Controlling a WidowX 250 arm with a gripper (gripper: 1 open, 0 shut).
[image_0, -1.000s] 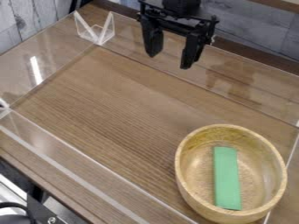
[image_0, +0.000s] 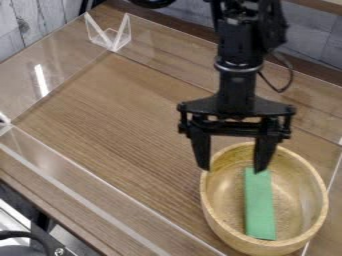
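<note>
My black gripper (image_0: 233, 150) hangs over the back part of a yellow bowl (image_0: 218, 210) at the lower right, its two fingers apart and open, pointing down at either side of the bowl's rear. Inside the bowl lies a long green block (image_0: 261, 210), its lower part clear of the gripper. Nothing shows between the fingers.
The wooden tabletop (image_0: 107, 140) is bare to the left and middle. A clear plastic V-shaped piece (image_0: 110, 32) stands at the back left. A dark cable runs beside the arm at the upper right.
The gripper has come down and forward from the back of the table to over the bowl. The bowl and green block are unmoved.
</note>
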